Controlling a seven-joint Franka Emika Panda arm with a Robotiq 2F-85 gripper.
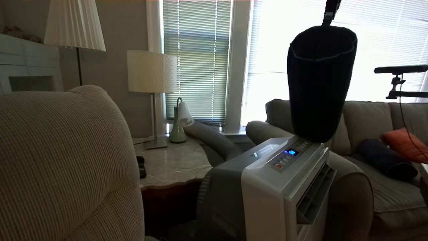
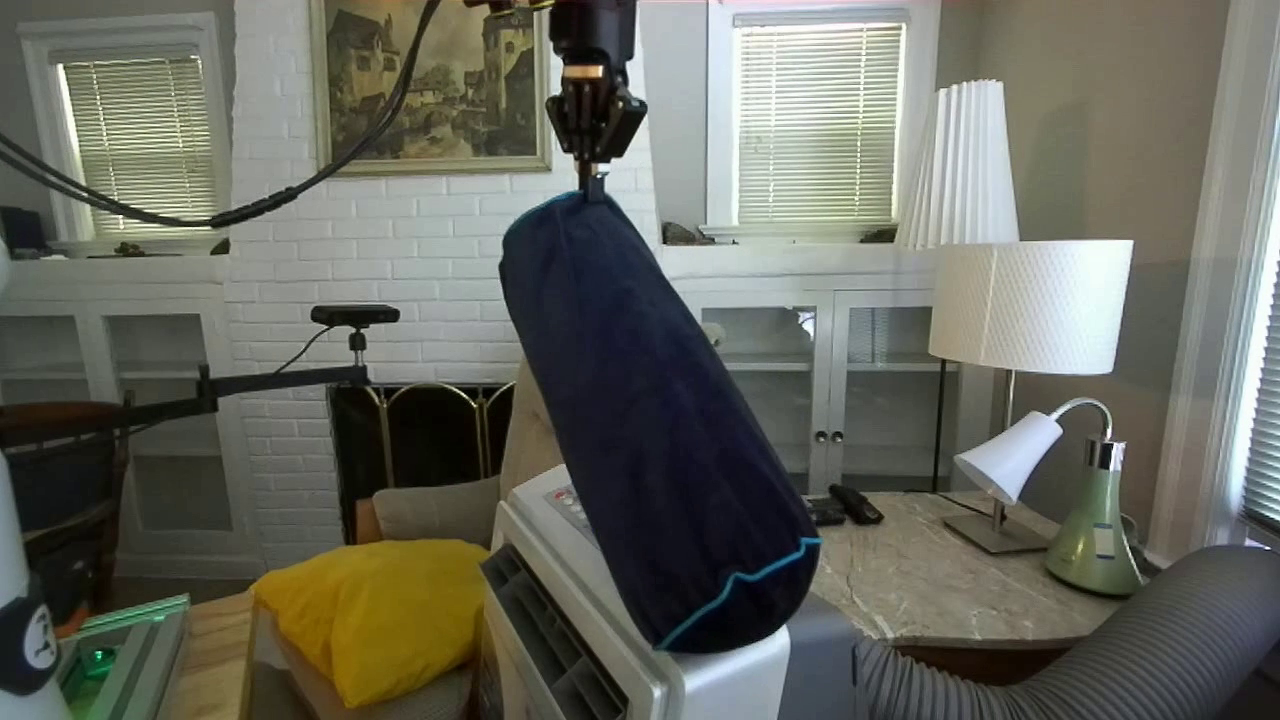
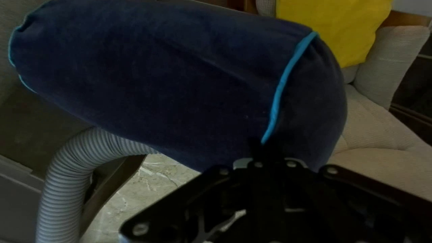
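Note:
A long navy bolster pillow (image 2: 660,420) with bright blue piping hangs tilted in exterior view 2, its upper end pinched by my gripper (image 2: 590,174). Its lower end hangs in front of the portable air conditioner (image 2: 708,678) in that view; whether they touch I cannot tell. In exterior view 1 the same pillow (image 1: 321,88) shows as a dark shape above the machine's control panel, with the gripper (image 1: 329,18) partly cut off at the top edge. The wrist view has the pillow (image 3: 174,85) stretching away leftward, with its piped end by my fingers, whose tips are hidden in dark cloth.
A marble-topped table (image 2: 960,588) holds a tall lamp (image 2: 1032,306) and a green-based lamp (image 2: 1092,528). A grey hose (image 2: 1056,636) runs beside it. The yellow pillow (image 2: 378,612) rests on a chair. A sofa (image 1: 365,120) carries an orange pillow (image 1: 405,142) and a dark bolster (image 1: 385,158).

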